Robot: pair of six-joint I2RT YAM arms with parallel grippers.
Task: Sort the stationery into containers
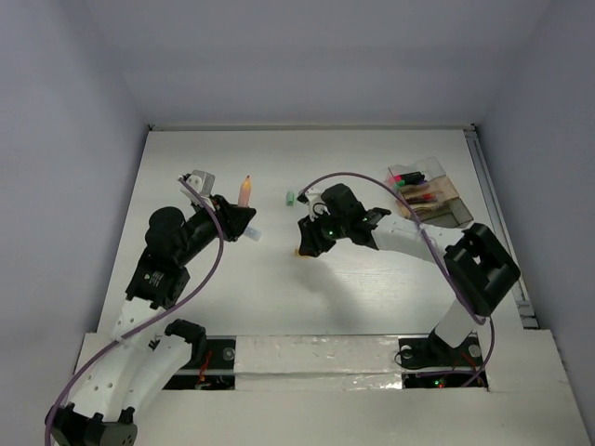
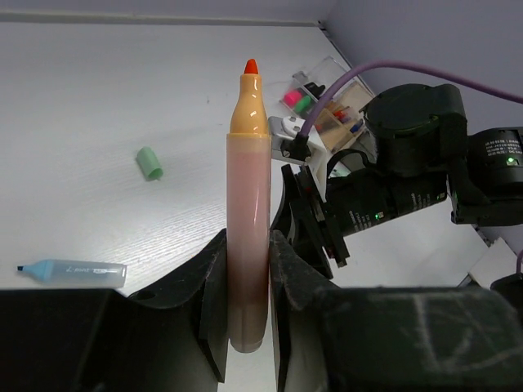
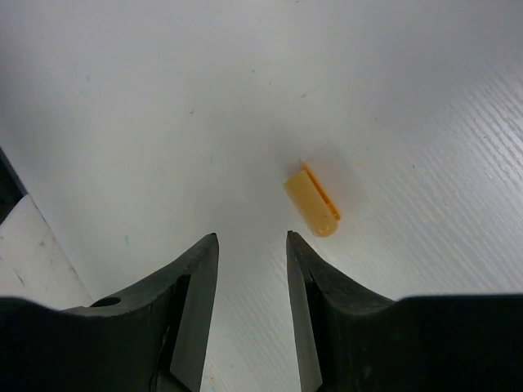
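My left gripper is shut on an orange highlighter [image 2: 248, 188], held upright with its bare orange tip at the top. From above, this highlighter [image 1: 244, 191] stands over the left half of the table. The orange cap [image 3: 312, 202] lies on the table just beyond the fingertips of my right gripper. Those fingers stand part open, with only bare table showing between them. An uncapped blue highlighter [image 2: 78, 273] and a green cap [image 2: 149, 163] lie loose on the table. A clear divided container [image 1: 429, 190] holds several stationery items at the back right.
My right arm [image 1: 381, 228] reaches across the table in front of the container and covers part of the surface. Open table [image 1: 195, 288] lies at the front centre, and the back left is also clear.
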